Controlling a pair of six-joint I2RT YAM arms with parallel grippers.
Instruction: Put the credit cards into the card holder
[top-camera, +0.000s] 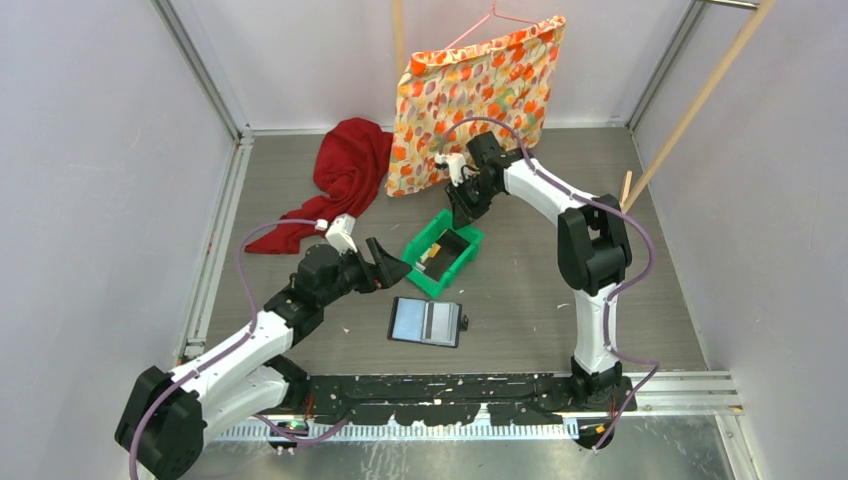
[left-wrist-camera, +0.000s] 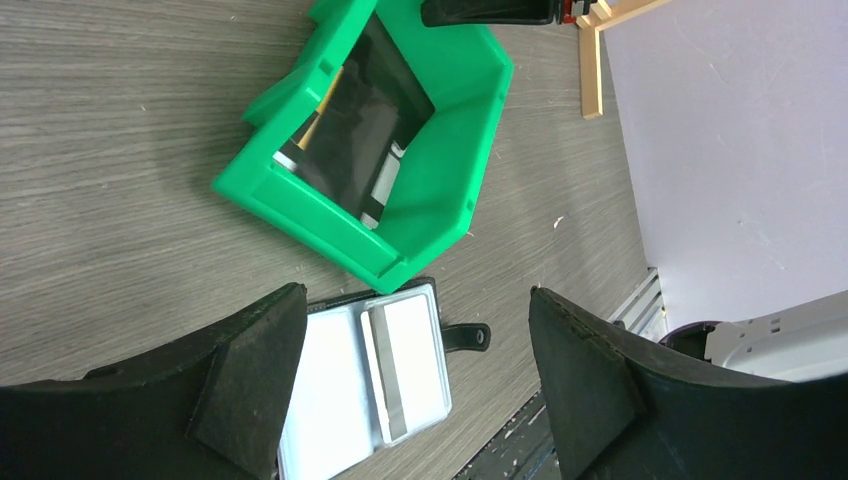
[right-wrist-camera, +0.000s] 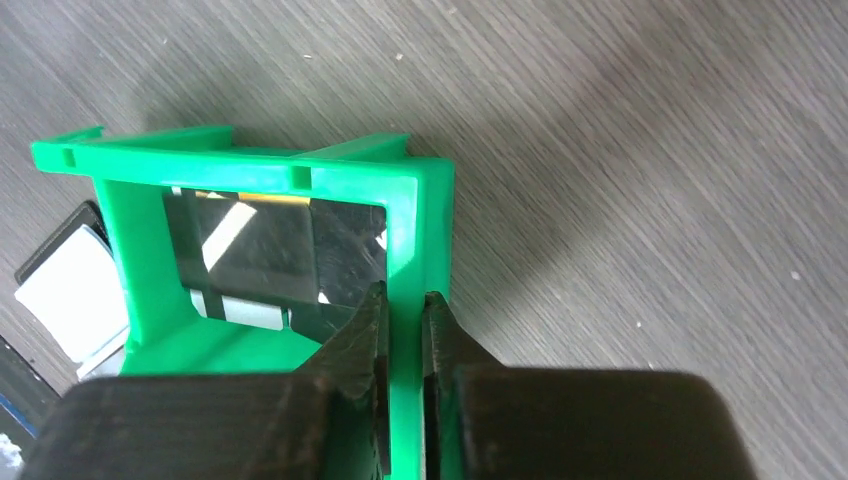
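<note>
A green tray (top-camera: 468, 246) holds several floppy disks, mostly black (left-wrist-camera: 356, 120), with some yellow showing. My right gripper has closed round the tray's wall, one finger each side, at the back of the tray in the top view. My left gripper (top-camera: 388, 265) stands open at the tray's left, its fingers (left-wrist-camera: 200, 390) framing the lower part of the left wrist view, nothing between them. The card holder (top-camera: 425, 322), open with pale sleeves and a dark clasp, lies in front of the tray.
A red cloth (top-camera: 350, 160) lies at the back left, and a flowered cloth (top-camera: 470, 80) hangs at the back. Wooden pieces (top-camera: 625, 185) stand at the right. The table either side of the holder is clear.
</note>
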